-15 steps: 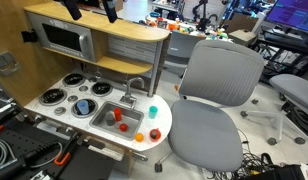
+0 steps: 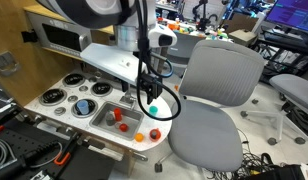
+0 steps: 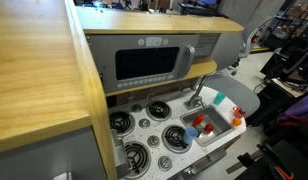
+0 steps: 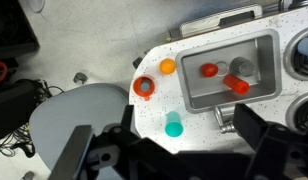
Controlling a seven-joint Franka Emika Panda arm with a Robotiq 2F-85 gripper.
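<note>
My gripper is open, with nothing between its fingers. In exterior view 1 the gripper [image 2: 151, 90] hangs above the counter, near the faucet and the teal cup [image 2: 153, 108]. From the wrist, that teal cup [image 4: 174, 124] appears on the white counter between the two dark fingers, lower in the view. An orange ball [image 4: 168, 66] and a red round item [image 4: 144, 86] lie on the counter beyond it. Inside the grey sink [image 4: 202, 100] are a red cup [image 4: 236, 84], a small red ball [image 4: 209, 70] and a grey cup [image 4: 242, 66].
A faucet [image 4: 226, 120] rises at the sink's edge. The stove burners [image 3: 138, 157] are left of the sink, with a blue cup [image 3: 191, 134] among them. A microwave [image 3: 149, 62] stands behind the counter. Grey chairs [image 2: 209, 130] stand close to the counter's rounded end.
In exterior view 1 the arm has come down and rightward, from high near the microwave to over the counter's sink end. The objects on the counter appear unmoved.
</note>
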